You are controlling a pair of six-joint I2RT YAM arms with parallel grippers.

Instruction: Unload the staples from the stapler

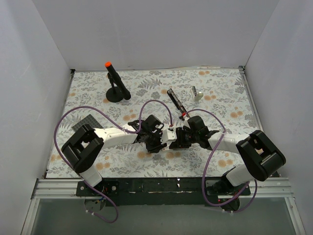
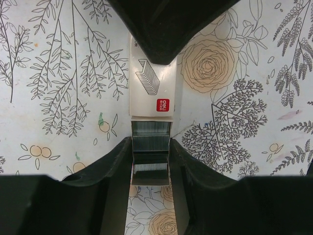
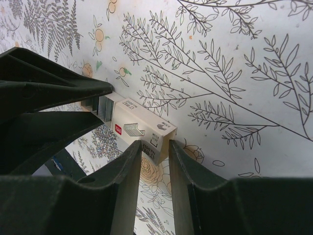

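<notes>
The white staple box or stapler body (image 3: 137, 122), with a red label, lies on the patterned table between both grippers. In the left wrist view its exposed metal section (image 2: 150, 142) is held by my left gripper, shut on it at that end. My right gripper is at the other end, its fingertips at the white body's end, part open around it; whether they grip it is unclear. In the top view both grippers (image 1: 159, 144) meet at the table's front middle.
A black stand with an orange-tipped post (image 1: 117, 83) is at the back left, a dark flat pad (image 1: 87, 122) at left. A long black object (image 1: 176, 101) and a small metal piece (image 1: 195, 93) lie behind the grippers.
</notes>
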